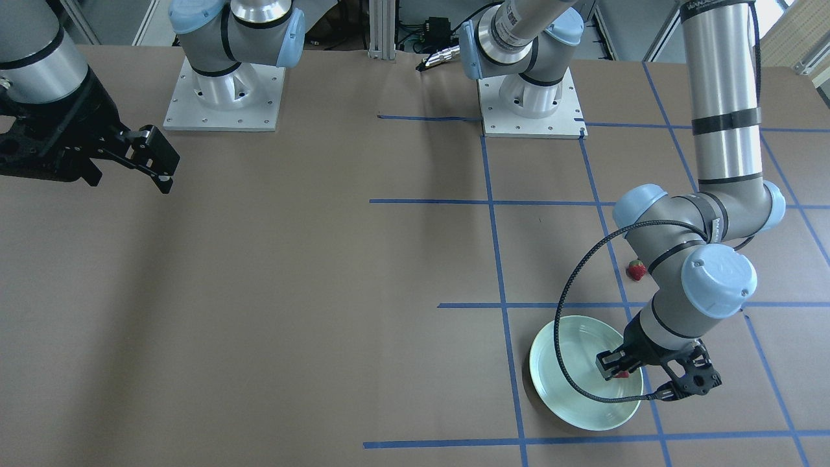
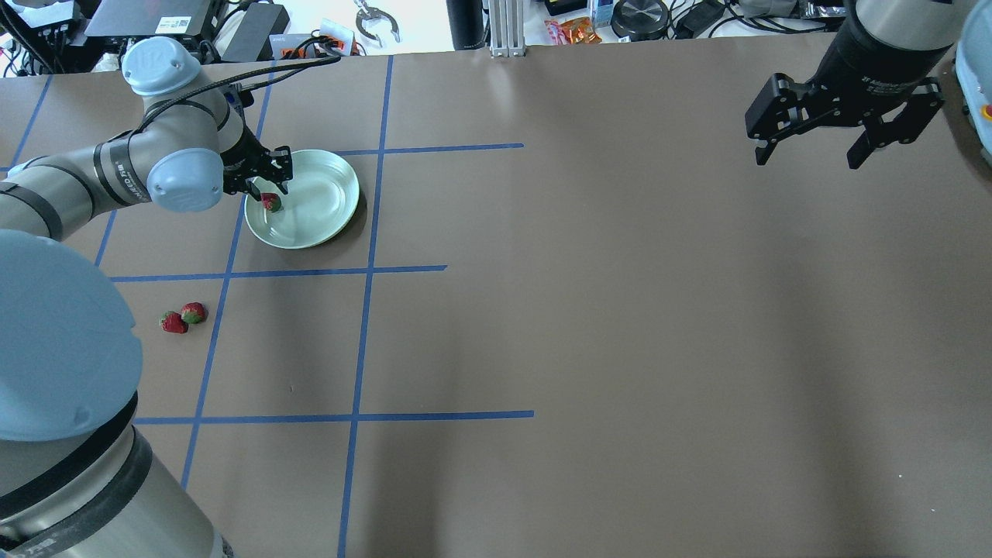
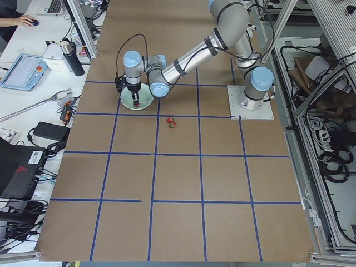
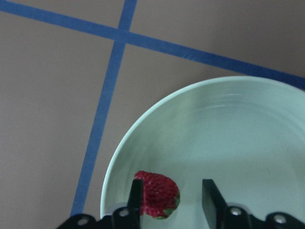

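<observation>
A pale green plate (image 1: 568,397) sits on the taped table, with a strawberry (image 4: 159,193) lying inside it near the rim. My gripper is low over the plate, its fingers open and apart; in the left wrist view the strawberry lies beside the left finger, in the space between the fingers. In the camera top view the strawberry (image 2: 270,203) shows just beside the gripper. Two more strawberries (image 2: 173,322) lie together on the table away from the plate.
Other robot arms (image 1: 93,132) stand at the left and back. The middle of the table (image 2: 604,325) is bare. A cluttered bench with cables and devices runs along the table's edge.
</observation>
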